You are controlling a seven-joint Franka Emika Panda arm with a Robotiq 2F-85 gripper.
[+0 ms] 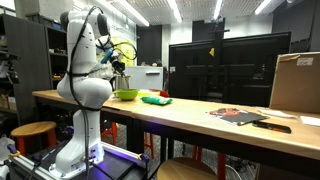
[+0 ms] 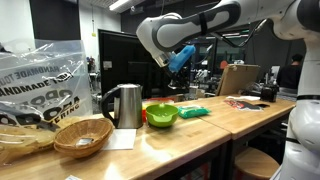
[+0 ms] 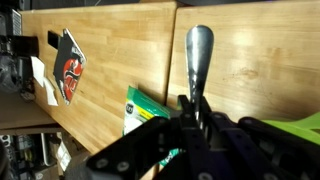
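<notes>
In the wrist view a shiny metal utensil, like a spoon [image 3: 199, 50], points up the picture from between the fingers of my gripper, which is shut on it. A light green bowl [image 2: 163, 116] sits on the wooden table; its rim [image 3: 303, 128] shows at the right of the wrist view. In exterior view 1 my gripper [image 1: 119, 68] hangs above the bowl [image 1: 126, 95], clear of it. A green and white packet [image 3: 143, 112] lies on the table close to the bowl.
Exterior view 2 shows a metal pitcher [image 2: 126, 106] and a wicker basket [image 2: 83, 137] left of the bowl. A dark printed sheet [image 1: 236, 116] and a black flat object [image 1: 271, 127] lie farther along the table. Between them and the packet the tabletop is largely bare.
</notes>
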